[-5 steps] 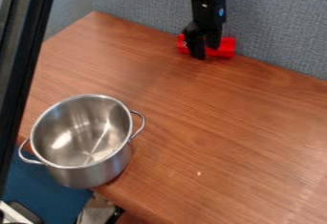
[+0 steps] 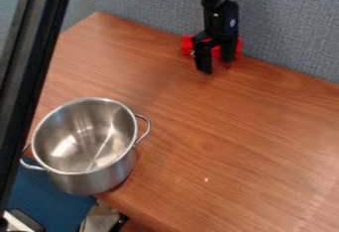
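Note:
My black gripper [image 2: 213,58] hangs at the back of the table, its fingers open and pointing down, just in front of and over a red object [image 2: 235,48]. The red object lies against the grey fabric wall and is partly hidden by the gripper, so I cannot tell whether the fingers touch it. A steel pot [image 2: 82,178] with two handles stands at the front left corner of the table.
The wooden table [image 2: 232,147] is clear in the middle and on the right. A grey wall [image 2: 291,38] runs along the back. My arm's dark link slants across the left, and a blue surface lies at the front left, beside the table's edge.
The gripper has shifted slightly right and down over the last second and covers the red object differently. The pot has not moved.

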